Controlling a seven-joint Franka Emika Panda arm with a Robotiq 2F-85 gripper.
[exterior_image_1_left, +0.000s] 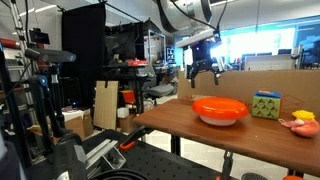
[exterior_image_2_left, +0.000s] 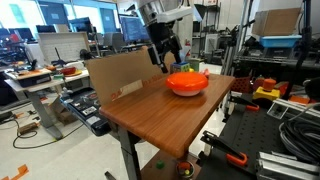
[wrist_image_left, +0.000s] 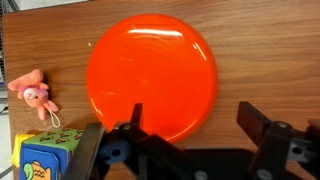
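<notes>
A round orange disc (exterior_image_1_left: 220, 104) lies over a white bowl (exterior_image_1_left: 222, 121) on the wooden table, covering its top. From above, the disc (wrist_image_left: 150, 75) fills the middle of the wrist view and hides whatever is beneath. My gripper is open, its two dark fingers wide apart with nothing between them. In the first exterior view the gripper (exterior_image_1_left: 203, 80) hangs above the disc, clear of it. The second exterior view also has the gripper (exterior_image_2_left: 170, 60) above the orange disc (exterior_image_2_left: 188, 80).
A blue, green and yellow picture block (exterior_image_1_left: 266, 105) stands on the table near the bowl. Beside it sits a small pink plush toy (wrist_image_left: 35, 92). Much of the wooden tabletop (exterior_image_2_left: 155, 118) is bare.
</notes>
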